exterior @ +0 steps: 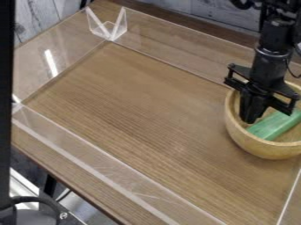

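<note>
My black gripper [248,112] reaches down from the upper right into a yellowish bowl [245,144] at the right edge of the table. Its tips are low inside the bowl's left part. They look shut, with nothing visible between them, though they are small and dark here. A green oblong object [277,124] lies in the bowl, to the right of the fingertips.
The wooden table [123,119] is bare across its middle and left, with clear edging along its sides. A clear angular piece [107,26] is at the back left. A wall stands behind at the upper right.
</note>
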